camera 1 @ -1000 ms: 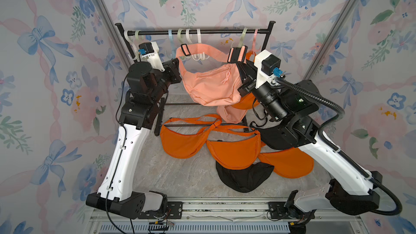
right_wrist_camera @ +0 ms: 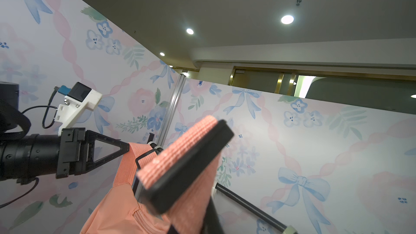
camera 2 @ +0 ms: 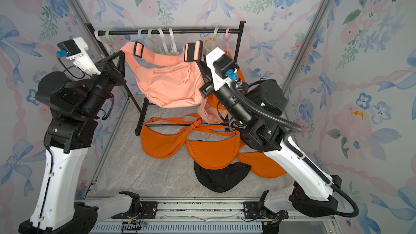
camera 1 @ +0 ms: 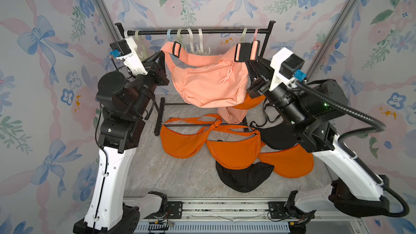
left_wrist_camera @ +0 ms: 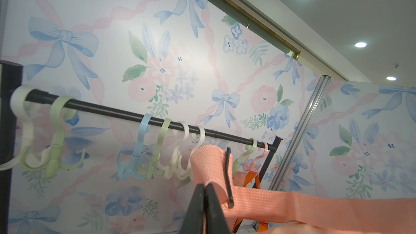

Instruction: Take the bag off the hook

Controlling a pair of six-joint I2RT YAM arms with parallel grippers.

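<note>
A pink bag (camera 1: 208,86) hangs between my two grippers, its strap stretched level in front of the rail. My left gripper (camera 1: 161,56) is shut on the strap's left end, which bends up over the fingertips in the left wrist view. My right gripper (camera 1: 250,62) is shut on the strap near the black buckle (camera 1: 242,52), which fills much of the middle of the right wrist view. The bag appears clear of the hooks (left_wrist_camera: 138,147) behind it.
A black rail (camera 1: 216,31) with pastel hooks runs along the back, with an orange bag at its right end. Orange bags (camera 1: 234,153) and black bags (camera 1: 242,177) lie on the floor below. Patterned walls stand close on both sides.
Both grippers have moved toward me and apart, the left one leftward and the right one rightward, carrying the pink bag away from the rail with its strap spread wider.
</note>
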